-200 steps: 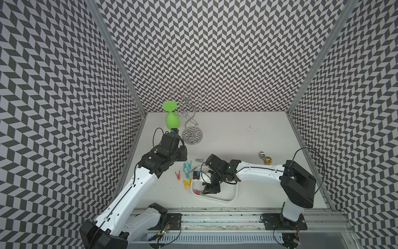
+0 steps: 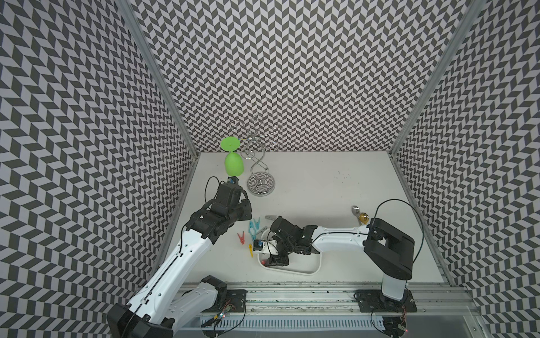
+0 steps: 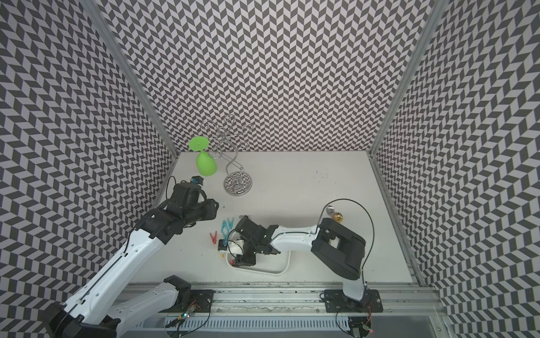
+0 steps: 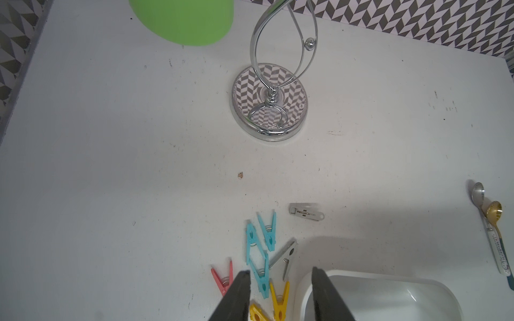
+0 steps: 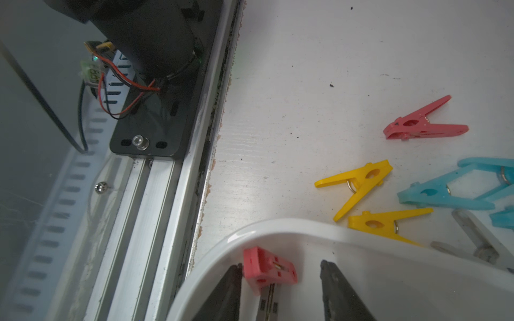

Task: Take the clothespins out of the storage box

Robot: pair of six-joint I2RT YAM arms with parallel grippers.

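In the right wrist view, a red clothespin lies inside the white storage box by its end wall. A thin grey-and-dark piece extends from under it. My right gripper is over that end of the box, fingers apart on either side of the red pin, gripping nothing. Outside the box lie another red clothespin, a yellow clothespin beside a second yellow one, blue clothespins and grey pins. High over the table, my left gripper hangs open and empty.
A grey clothespin lies behind the box. Spoons rest at the right. A chrome stand and a green object stand at the back left. Much of the table between them is clear.
My right gripper has moved left along the box, toward its left end and over the red clothespin. The left arm has barely shifted. The pins outside the box look unmoved.
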